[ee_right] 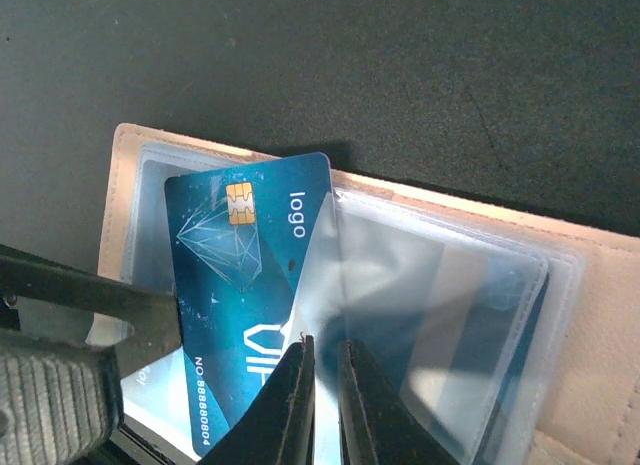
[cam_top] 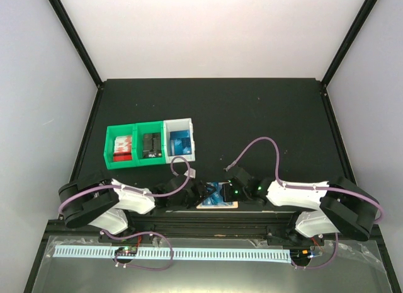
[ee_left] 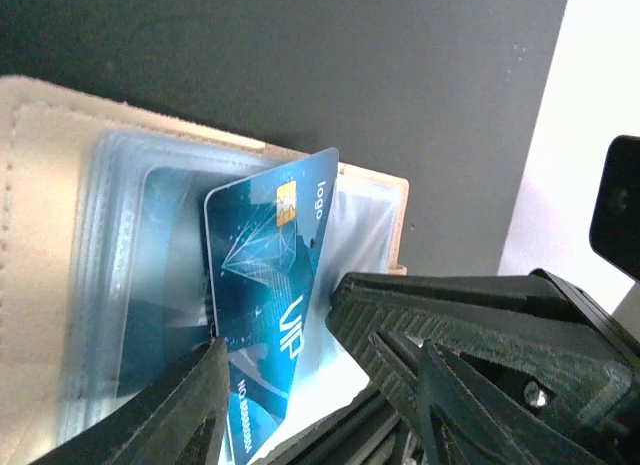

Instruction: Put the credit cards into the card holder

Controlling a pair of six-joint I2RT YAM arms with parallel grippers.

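The tan card holder (cam_top: 217,205) with clear sleeves lies at the table's near edge. A blue VIP card with a chip and logo lies on a sleeve, upright in the right wrist view (ee_right: 235,265). My left gripper (cam_top: 208,191) is open at the holder, its fingers either side of the card's lower end in the left wrist view. My right gripper is shut at the card's edge, apparently on a clear sleeve edge, though that is hard to tell; its body fills the right of the left wrist view.
Behind the left arm stand green bins (cam_top: 133,129) with red-and-white and dark items, and a white bin (cam_top: 179,123) holding blue cards. The back and right of the black table (cam_top: 252,110) are clear. The two arms nearly meet over the holder.
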